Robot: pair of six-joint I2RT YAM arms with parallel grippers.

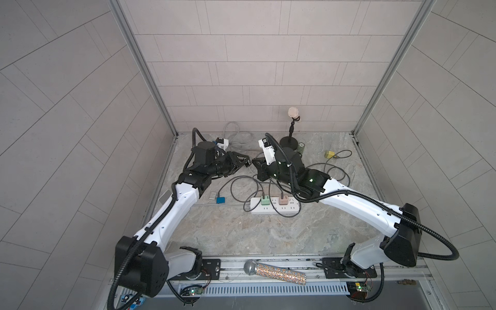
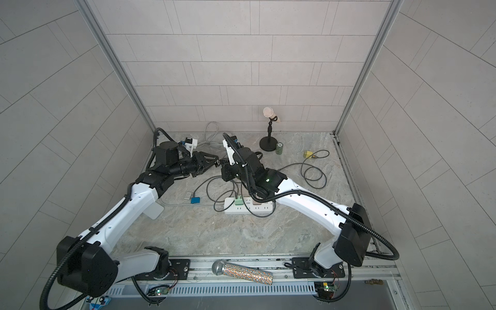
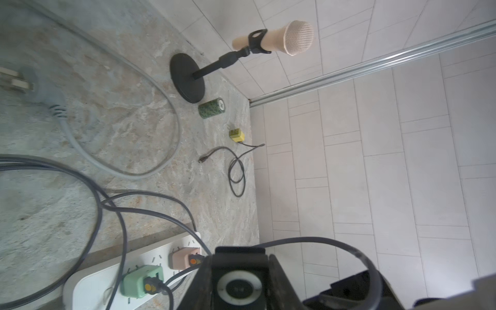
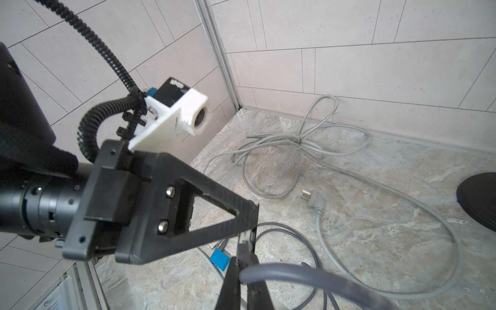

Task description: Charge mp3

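My left gripper (image 1: pixel 246 162) is shut on a small black mp3 player (image 3: pixel 238 284) with a silver control ring, held above the table's middle. My right gripper faces it closely and is shut on a dark cable (image 4: pixel 294 273), whose end points toward the player's lower edge. Whether the two touch is hard to tell. Below, a white power strip (image 1: pixel 274 209) holds a green charger (image 3: pixel 138 283) and a pink charger (image 3: pixel 181 258) with cables attached.
A microphone stand (image 3: pixel 183 77) and green can (image 3: pixel 210 107) stand at the back. A yellow charger (image 1: pixel 329 154) lies right, a blue one (image 1: pixel 220 200) left, among loose cables. The front of the tabletop is clear.
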